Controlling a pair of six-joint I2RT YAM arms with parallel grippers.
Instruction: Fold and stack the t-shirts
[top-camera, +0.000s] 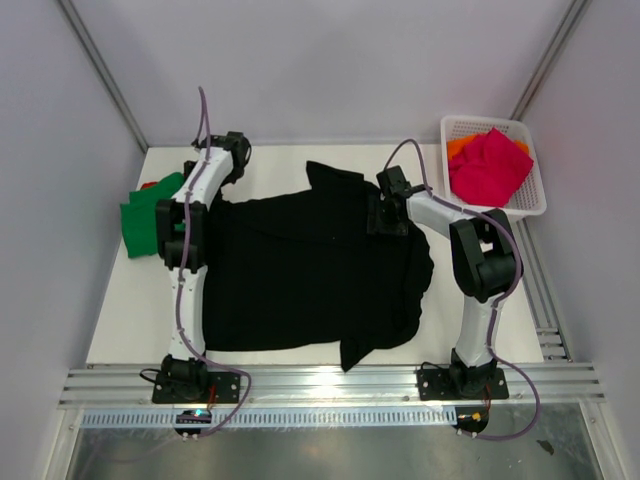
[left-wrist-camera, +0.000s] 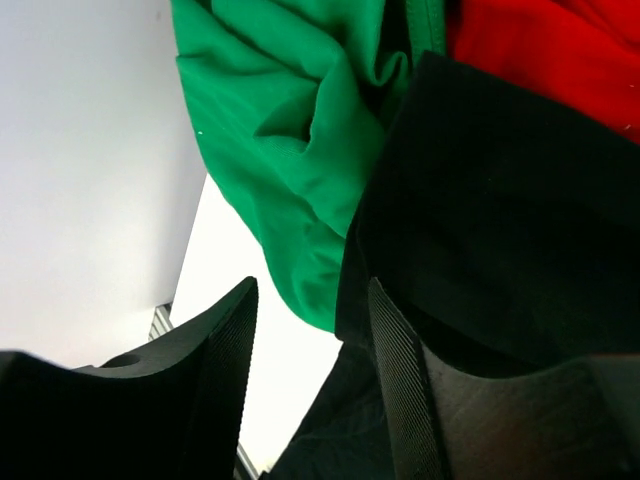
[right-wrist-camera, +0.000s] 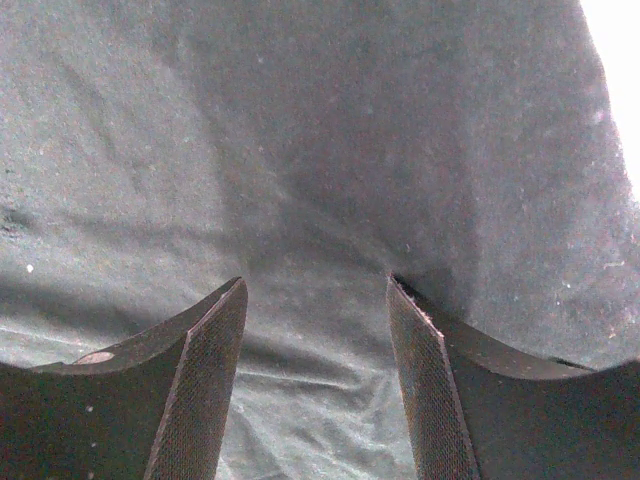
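Note:
A large black T-shirt (top-camera: 300, 290) is spread across the table. My left gripper is open over its left edge; in the left wrist view a black corner (left-wrist-camera: 500, 230) overlaps a green cloth (left-wrist-camera: 260, 130) beside a red cloth (left-wrist-camera: 540, 50), with some black fabric seen between the fingers. My right gripper stands open low over the black fabric at the upper right of the shirt, with fabric beneath its fingertips.
A white basket (top-camera: 530, 200) holding red and orange clothes sits at the back right. Bare table (top-camera: 275, 165) shows along the back and left front. Walls border the table.

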